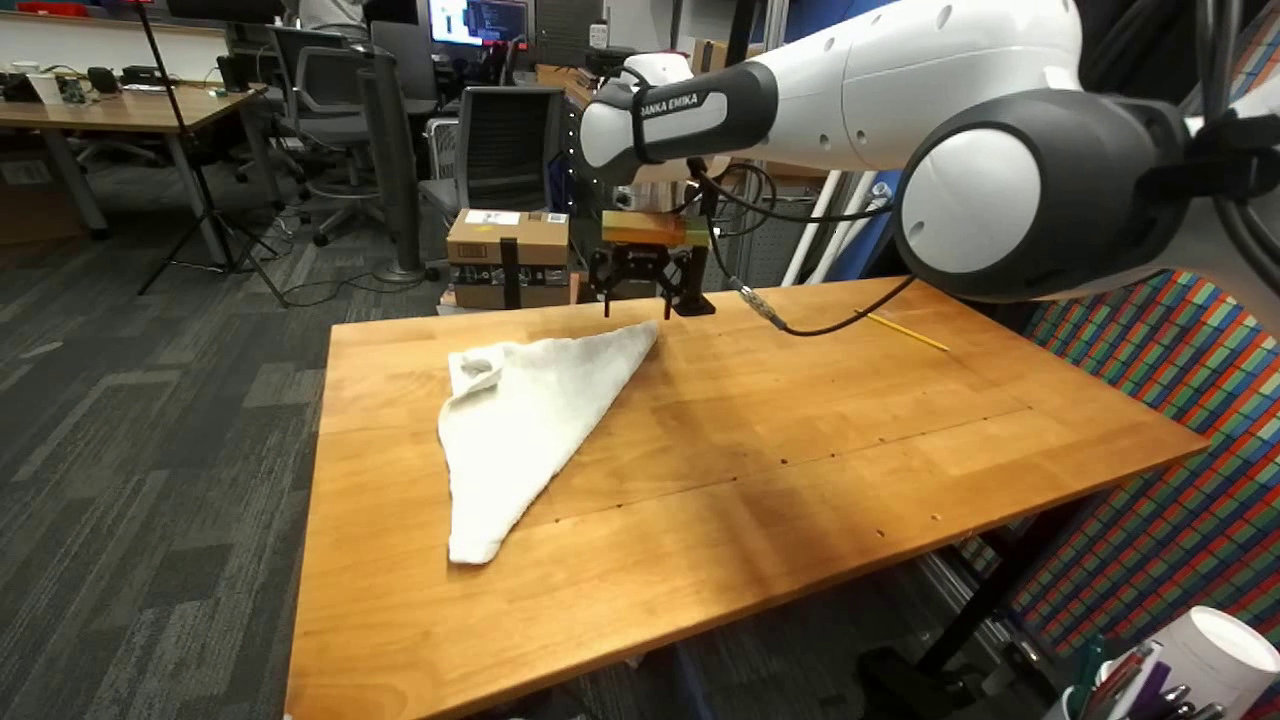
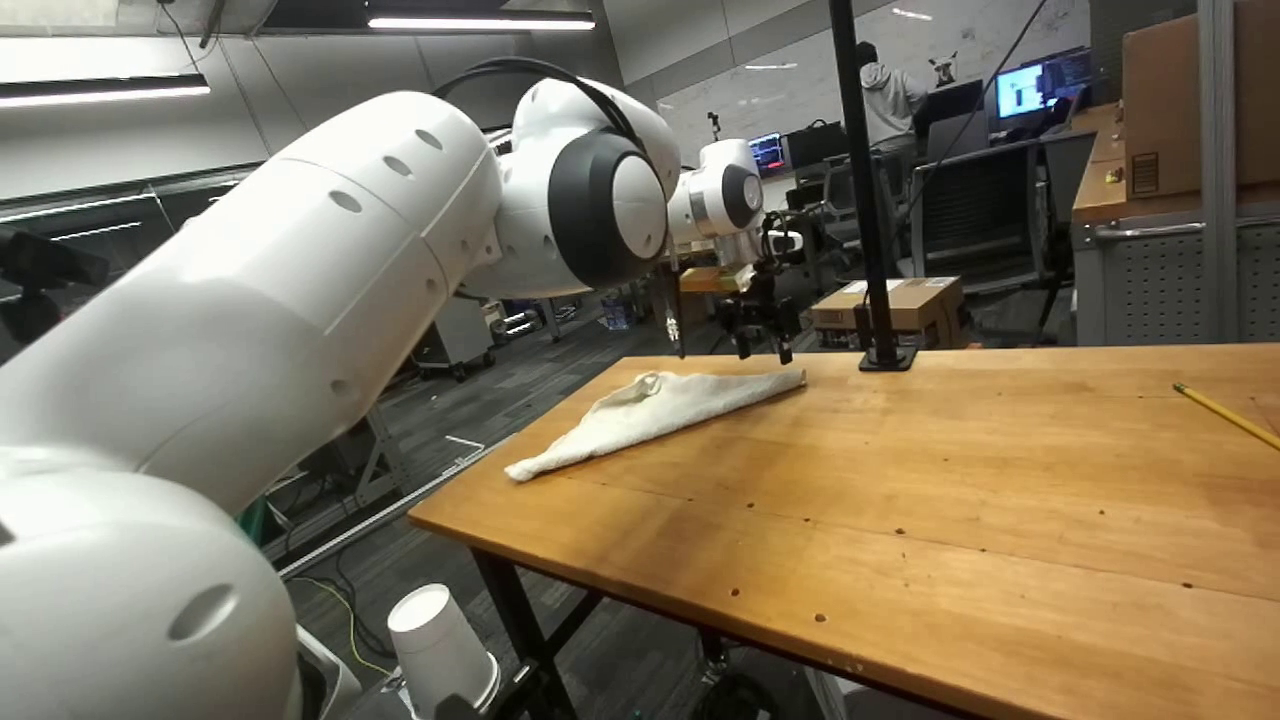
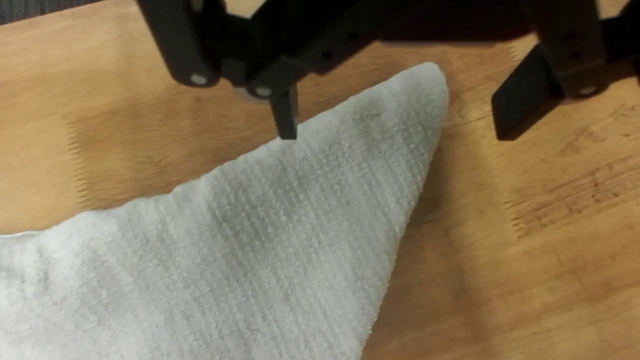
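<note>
A white cloth point(image 1: 528, 420) lies on the wooden table in a roughly triangular shape, with a small crumpled fold at its back left corner. My gripper point(image 1: 637, 310) hangs above the cloth's far right tip, fingers downward and apart. In the wrist view the cloth point(image 3: 258, 240) narrows to a rounded tip that lies between the two spread fingertips as seen from above. Seen from the other side, the gripper point(image 2: 764, 355) is just above the narrow end of the cloth point(image 2: 672, 412). Nothing is held between the fingers.
A black post point(image 2: 882, 240) stands on the table's back edge, right beside the gripper. A yellow pencil point(image 1: 908, 331) lies at the back right. Most of the wooden table point(image 1: 816, 480) is bare. Cardboard boxes point(image 1: 509, 258) sit beyond the back edge.
</note>
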